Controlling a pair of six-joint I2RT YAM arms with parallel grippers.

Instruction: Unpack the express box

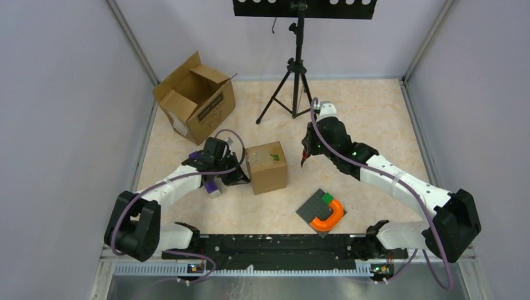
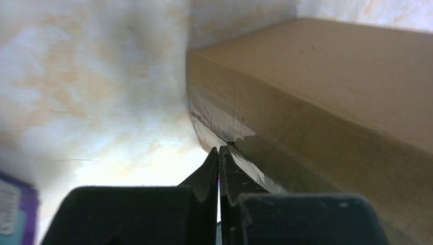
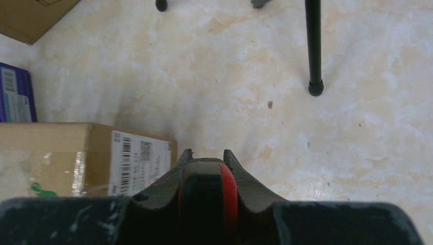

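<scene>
The closed cardboard box [image 1: 267, 172] stands in the middle of the table, with clear tape and a green mark on its top face. A white label [image 3: 140, 162] shows on one side in the right wrist view. My left gripper is shut, nothing visible between its fingers, its tips at the box's lower taped edge; whether they touch is unclear. Right of the box and above the table, my right gripper is shut on a black-and-red tool [image 3: 205, 201], which looks like a cutter. The tool's red part [image 1: 304, 156] points down in the top view.
An open, empty-looking carton [image 1: 209, 115] stands at the back left. A tripod stand [image 1: 299, 69] rises at the back. Partly under the left arm lies a purple-and-white box [image 1: 212, 188]. An orange tape dispenser [image 1: 335, 215] rests on a grey mat [image 1: 309, 209] at the front.
</scene>
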